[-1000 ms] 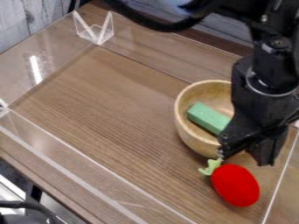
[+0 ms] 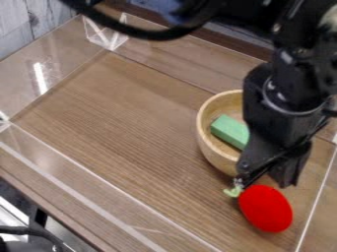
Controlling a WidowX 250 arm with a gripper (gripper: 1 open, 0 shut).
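My black gripper (image 2: 271, 171) hangs at the right over a red oval object (image 2: 265, 209) with a pale green stem. Its dark fingers are apart, pointing down just above the red object, with nothing clearly between them. Behind the gripper a tan bowl (image 2: 211, 139) holds a green block (image 2: 230, 131), partly hidden by the gripper.
The wooden table (image 2: 112, 118) is clear across the middle and left. A clear plastic item (image 2: 105, 30) stands at the back left. A black arm crosses the top edge, and dark cables lie at the lower left.
The gripper sits slightly differently over the bowl, now covering more of the green block. The red object and bowl look unmoved.
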